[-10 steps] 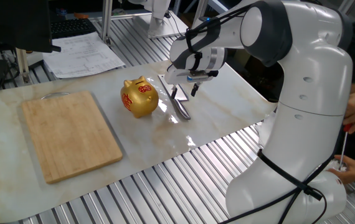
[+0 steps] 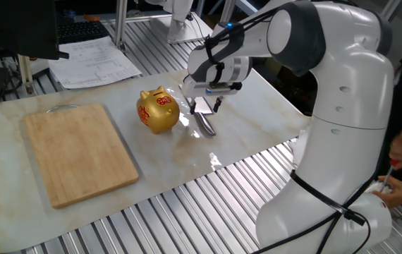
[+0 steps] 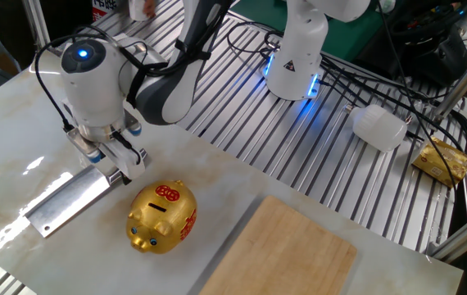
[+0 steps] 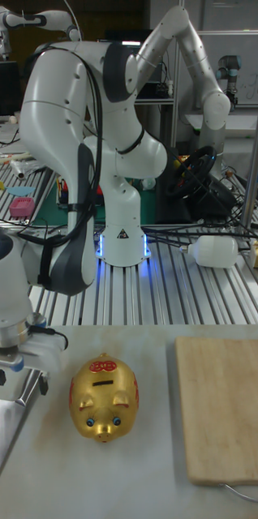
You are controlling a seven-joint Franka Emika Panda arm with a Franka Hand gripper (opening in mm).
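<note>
A cleaver lies flat on the marble-patterned board; in exterior view 1 its dark handle (image 2: 205, 125) points toward the robot's base. Its broad shiny blade (image 3: 68, 199) shows well in exterior view 2. Above the cleaver, near where handle meets blade, hangs my gripper (image 2: 206, 106), open, its two fingers apart with nothing held between them. A golden piggy bank (image 2: 158, 111) with red markings stands upright beside the cleaver, clear of the gripper. Exterior view 3 shows the cleaver's blade (image 4: 2, 434) at the left edge, with the gripper partly cut off there.
A wooden cutting board (image 2: 81, 154) lies flat on the far side of the piggy bank from the cleaver. Papers (image 2: 92, 62) rest behind the work surface. A person's hands (image 2: 400, 190) are busy beyond the arm. Bare surface separates the piggy bank and cutting board.
In exterior view 1 my gripper has drifted slightly left and down over the cleaver, still open. Cleaver, piggy bank and cutting board stay put. The person's hands have moved.
</note>
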